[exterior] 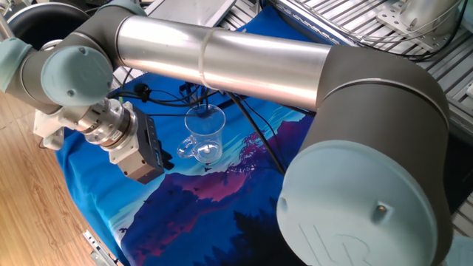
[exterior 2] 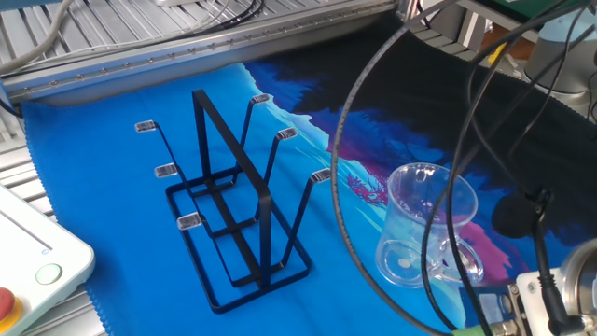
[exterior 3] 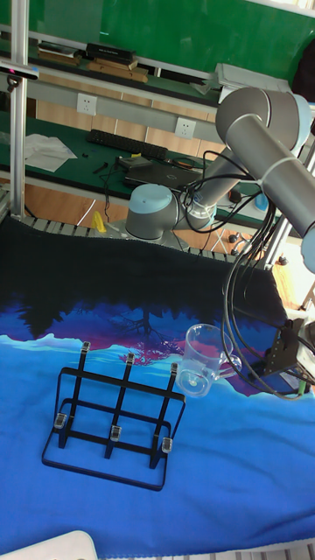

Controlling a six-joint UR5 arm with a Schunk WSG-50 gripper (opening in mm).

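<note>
A clear glass mug (exterior: 205,133) stands upright on the printed blue cloth, its handle (exterior: 186,149) turned toward my gripper (exterior: 168,156). The gripper is held low beside the handle, with a small gap seen in exterior view 1. In exterior view 3 the dark gripper (exterior 3: 263,363) lies right of the mug (exterior 3: 199,362), its short fingers pointing at the handle; their spacing is too small to make out. Exterior view 2 has the mug (exterior 2: 406,229) partly behind hanging cables, and the fingers do not show there. A black wire rack (exterior 2: 233,233) with clear-tipped prongs stands empty.
Loose black cables (exterior 2: 347,140) hang from the arm around the mug. A control box with a red button (exterior 2: 7,303) sits at the table's edge in exterior view 2. Bare cloth (exterior 3: 224,476) lies in front of and beside the rack.
</note>
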